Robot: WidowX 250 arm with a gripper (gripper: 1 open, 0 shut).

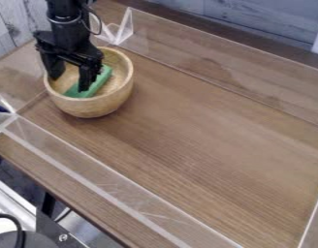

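A wooden bowl point(115, 93) sits on the table at the upper left, with a green block point(94, 83) lying inside it. My black gripper point(66, 64) reaches down from the top into the left side of the bowl, beside the green block. Its fingertips are small and dark, so how far apart they stand is hard to make out; the green block is partly hidden by it.
The wooden table point(201, 155) is clear to the right and in front of the bowl. Clear plastic panels run along the table's edges, and dark cables lie at the lower left edge.
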